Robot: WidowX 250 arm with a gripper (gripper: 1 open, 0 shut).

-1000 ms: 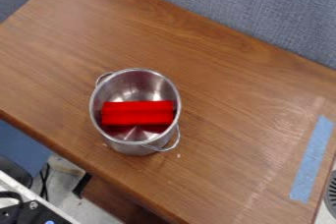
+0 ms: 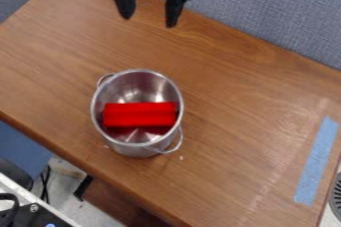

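Note:
A steel pot [image 2: 118, 139] with two wire handles stands on the wooden table [image 2: 253, 92] at the lower middle. A red block [image 2: 139, 113] lies inside it. My gripper [image 2: 148, 10] is at the top, dark and blurred, above and behind the pot and apart from it. Its two fingers hang apart, open, with nothing visible between them.
A strip of blue tape [image 2: 314, 161] runs along the right side of the table. A round metal object is cut off at the lower right edge. Dark cables show off the table at the lower left. The table around the pot is clear.
My gripper has moved left and down in the view, from the top middle-right toward the space above the pot. The pot and red block have not moved.

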